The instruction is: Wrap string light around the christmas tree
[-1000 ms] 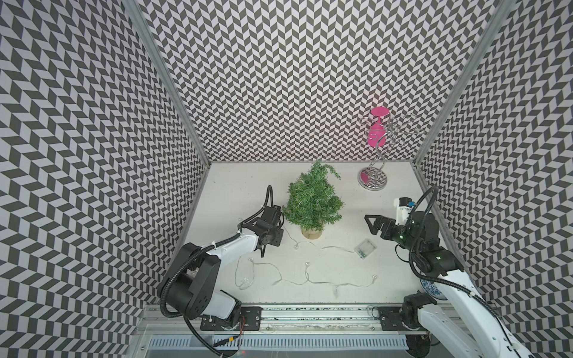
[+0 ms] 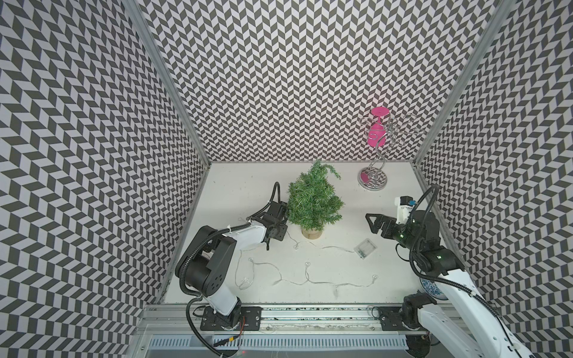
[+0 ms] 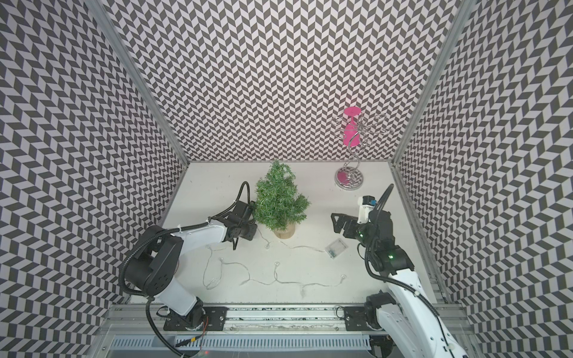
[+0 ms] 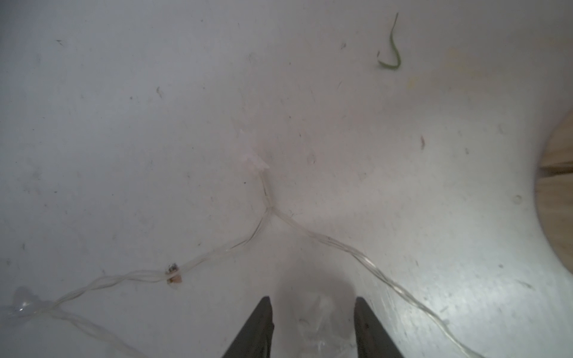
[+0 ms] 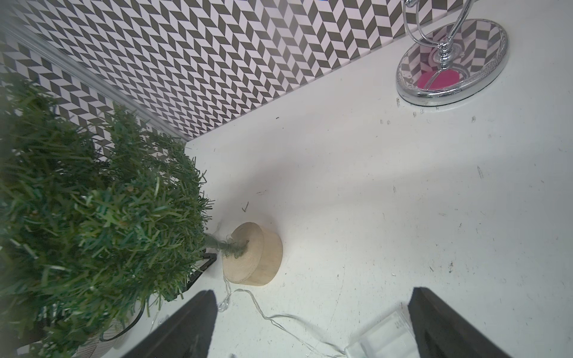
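Note:
The green Christmas tree (image 2: 315, 197) stands upright on its round wooden base (image 2: 311, 234) mid-table. A thin clear string light (image 4: 385, 280) lies on the table, with loops in front of the tree (image 2: 292, 281) and a strand leading to the clear battery box (image 2: 365, 248). My left gripper hangs low at the tree's left, fingers (image 4: 256, 328) parted. A blurred clear patch shows between them; whether it is a bulb or a reflection I cannot tell. Right of the tree, above the table near the box, my right gripper is wide open and empty.
A chrome stand (image 2: 373, 179) with a pink glass (image 2: 376, 132) stands at the back right. A blue-patterned bowl (image 2: 432, 288) is partly hidden beneath the right arm. The table's back left and the space between tree and stand are clear.
My left gripper has moved slightly right, closer to the tree's lower left side. The right arm, tree, battery box and front loops look unmoved.

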